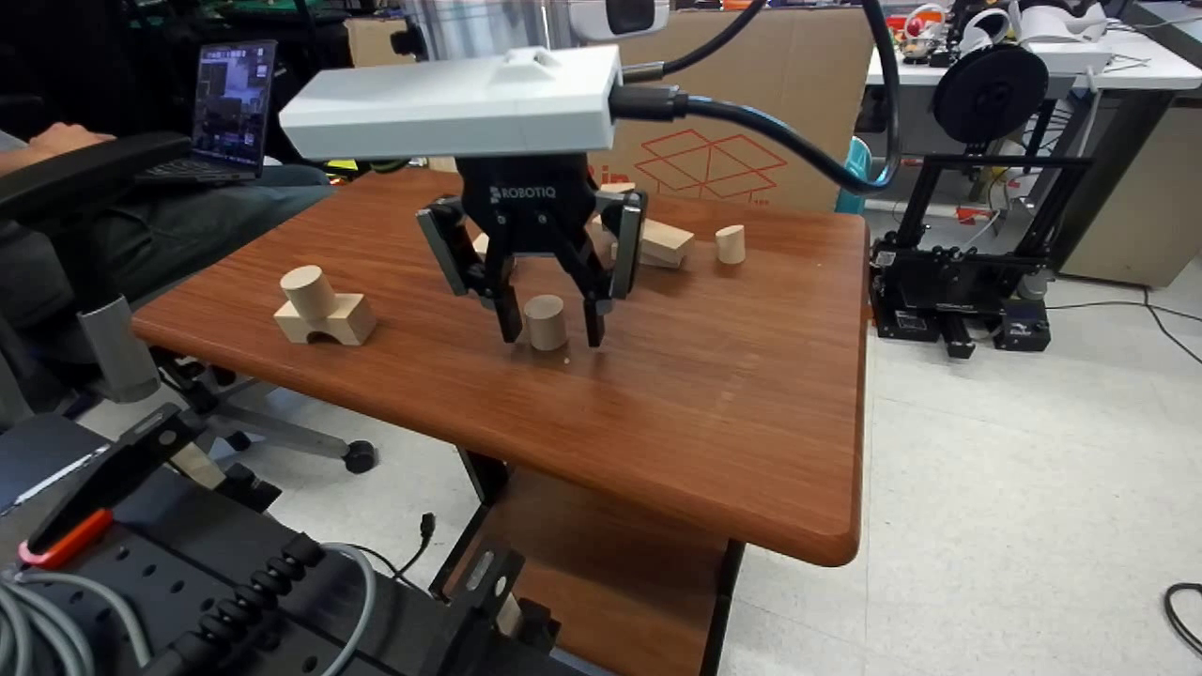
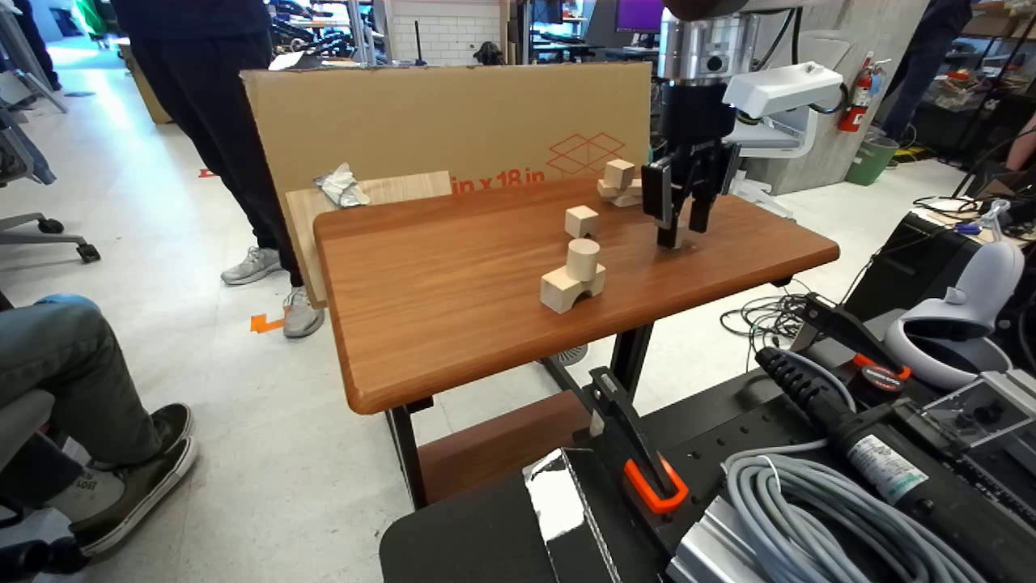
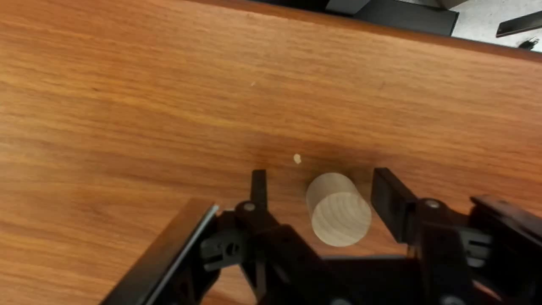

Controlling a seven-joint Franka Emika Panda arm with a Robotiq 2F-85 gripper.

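A pale wooden cylinder [image 1: 547, 323] stands upright on the brown table, between the fingers of my gripper [image 1: 554, 334]. The fingers are part open. In the wrist view a gap shows on both sides of the cylinder [image 3: 339, 216], the wider one toward the left finger [image 3: 259, 189]. The right finger [image 3: 394, 203] lies closer to it. Seen from exterior view 2, the gripper [image 2: 684, 239] is low at the table's right part and hides most of the cylinder.
An arch block with a cylinder [image 1: 310, 293] on top stands left of the gripper. Behind it are a small block [image 2: 582, 222], stacked blocks [image 2: 619, 183] and a slanted-top cylinder [image 1: 730, 244]. The table's front right [image 1: 744, 439] is clear.
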